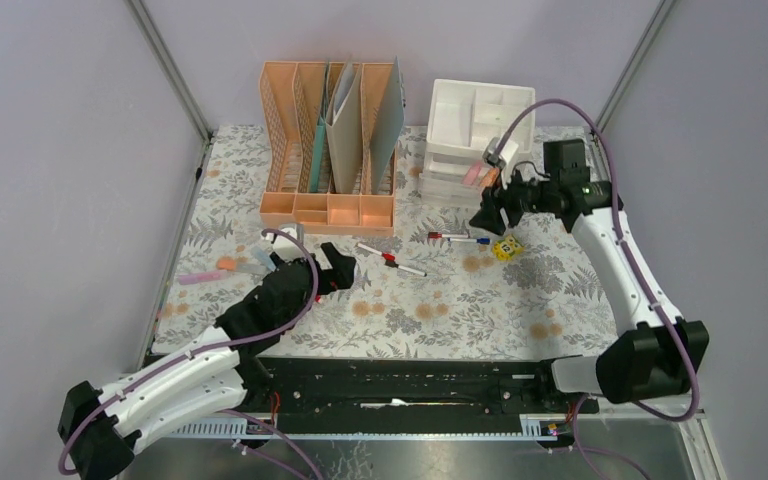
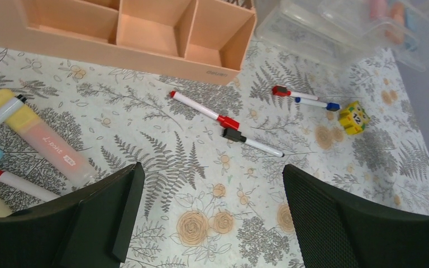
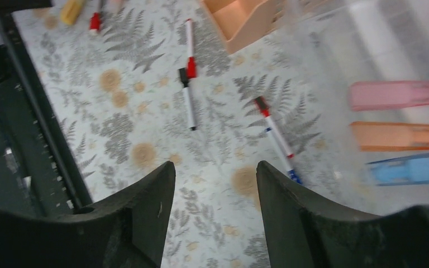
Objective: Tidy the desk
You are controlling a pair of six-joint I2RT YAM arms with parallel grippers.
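My left gripper [image 1: 336,268] hangs open over the left-middle desk. Nearby lie a pink case [image 1: 198,277], other cases and several markers, including a red-capped one [image 2: 198,106] and a black-capped one [image 2: 260,146]. Blue- and red-capped markers [image 1: 458,237] lie right of centre beside a yellow block [image 1: 505,247]. My right gripper [image 1: 496,218] is open above the desk, just in front of the clear drawer box [image 1: 442,180], where pink, orange [image 3: 396,135] and blue cases show. The right wrist view is blurred.
A peach file organizer [image 1: 277,203] with folders and small front compartments stands at the back left. The white box top [image 1: 460,108] is at back right. The front middle of the desk [image 1: 430,330] is clear.
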